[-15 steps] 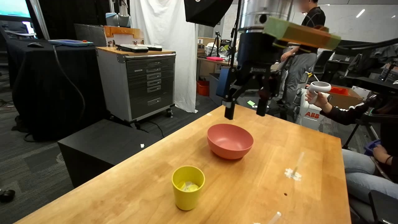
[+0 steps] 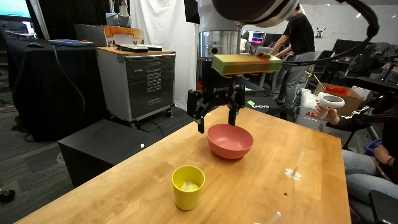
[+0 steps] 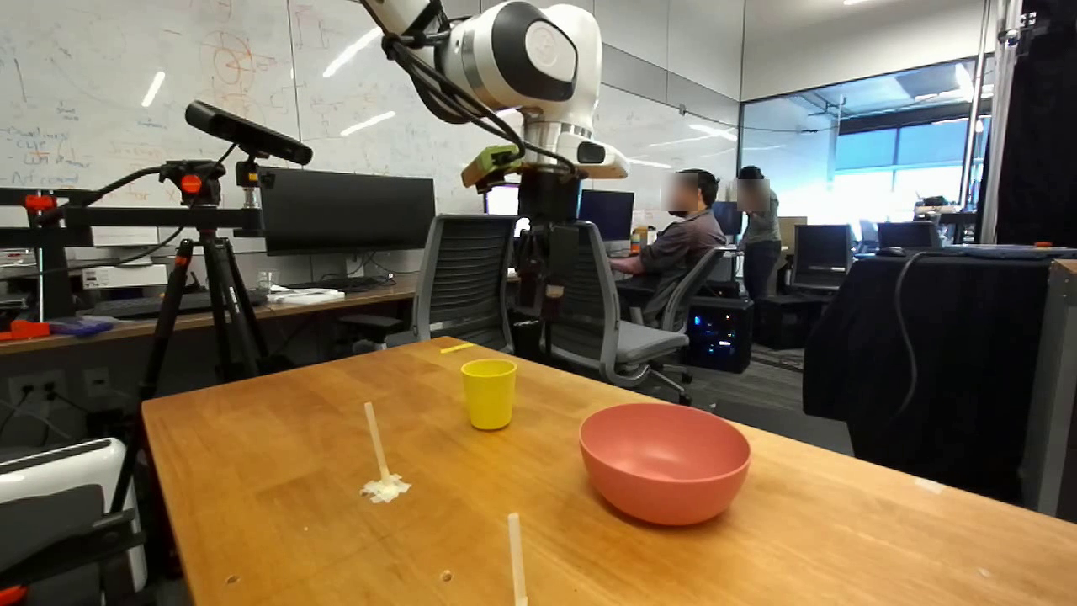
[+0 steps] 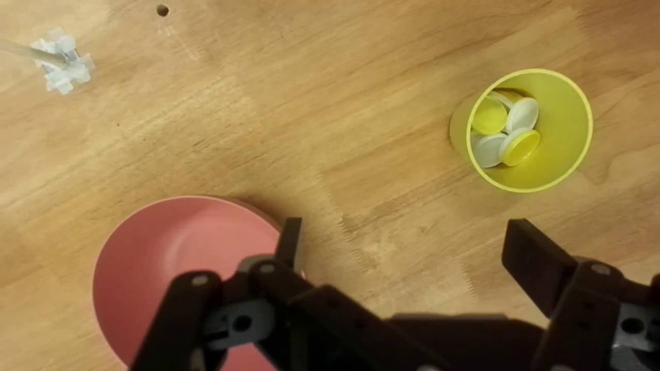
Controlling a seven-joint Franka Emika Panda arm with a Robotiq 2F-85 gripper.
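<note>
On the wooden table stands an upright yellow cup (image 2: 187,198), with several yellow and white discs (image 4: 504,131) lying inside it. A wide red bowl (image 3: 661,459) sits apart from the cup, and its inside looks empty where it shows. My gripper (image 2: 217,128) hangs above the table, fingers spread wide and pointing down, with nothing held. In the wrist view the gripper has one finger (image 4: 289,242) overlapping the bowl's rim and the other below the cup in the picture. Part of the bowl is hidden there by the gripper's linkage.
A thin upright stick (image 3: 376,444) is taped to the table, and a second stick (image 3: 517,560) stands nearer that camera. A yellow strip (image 3: 456,348) lies by the table's edge. Bare wood separates cup and bowl. A seated person's hand (image 2: 331,115) holds a controller beside the table.
The arm has moved left and somewhat lower in exterior view 1, its gripper staying open. Cup and bowl have not moved. The seated person's controller has shifted slightly right and down.
</note>
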